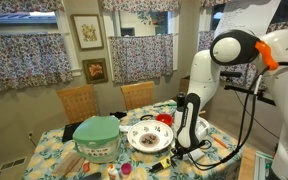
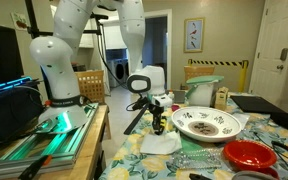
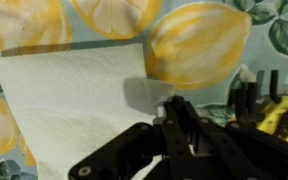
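Observation:
A white napkin or paper towel (image 3: 69, 105) lies on the lemon-print tablecloth, filling much of the left of the wrist view. My gripper is at its right edge, fingers closed, with a thin pale strip of the napkin reaching to the fingertips. In exterior view 2 the same napkin (image 2: 161, 143) is on the near part of the table, mostly flat, and the gripper (image 2: 158, 128) points down at its far edge. Exterior view 1 shows the arm low over the table, the fingertips hard to make out.
A yellow and black object (image 3: 279, 118) lies just right of the gripper. Around the table are a large white bowl (image 2: 206, 124), a red pan (image 2: 250, 154), a clear ridged container (image 2: 199, 160) and a green-lidded bin (image 1: 97, 137).

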